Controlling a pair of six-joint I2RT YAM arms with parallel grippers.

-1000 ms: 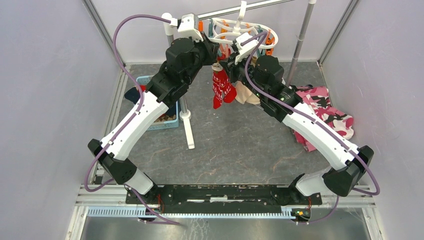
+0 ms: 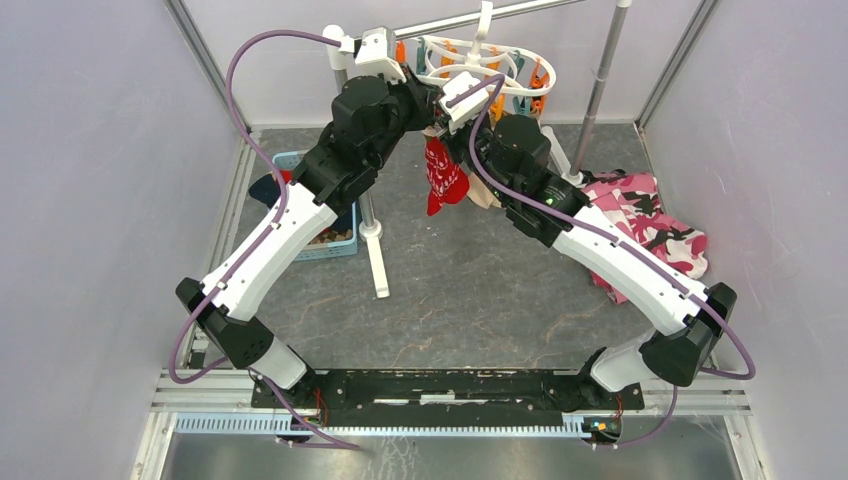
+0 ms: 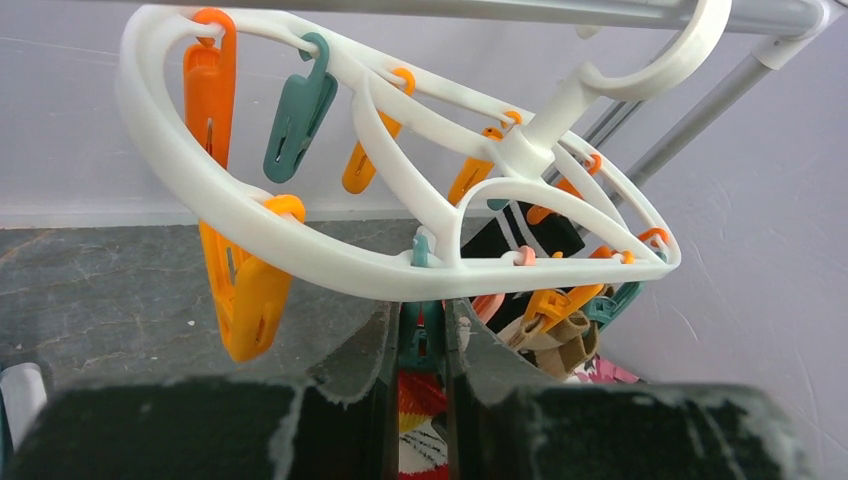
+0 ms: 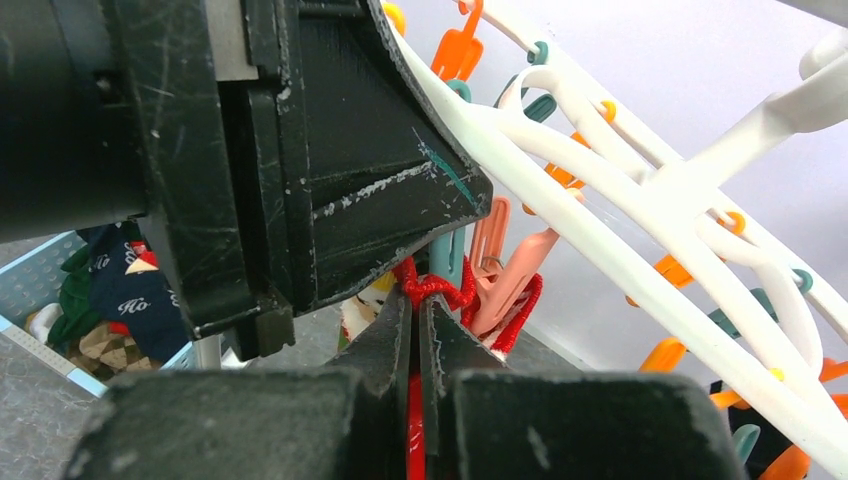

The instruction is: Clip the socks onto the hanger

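The white hanger [image 3: 330,262] hangs from a rail, with orange, teal and pink clips around it. In the left wrist view my left gripper is shut on a teal clip [image 3: 424,345] at the hanger's near rim. Red patterned socks [image 2: 443,178] hang below both grippers in the top view. My right gripper is shut, with the red knitted cuff [image 4: 437,288] at its fingertips. Beside it, a pink clip [image 4: 518,278] sits against the cuff; its bite is partly hidden. The left gripper's black body covers much of the right wrist view.
A blue basket [image 2: 325,252] with more socks stands at the left by the stand's leg. Beige socks [image 2: 484,192] hang just right of the red ones. A pink camouflage cloth [image 2: 640,225] lies on the right. The middle floor is clear.
My right gripper has moved left and closer to the left gripper, to the red socks' top. The socks' lower ends have drawn together. The left arm stays still.
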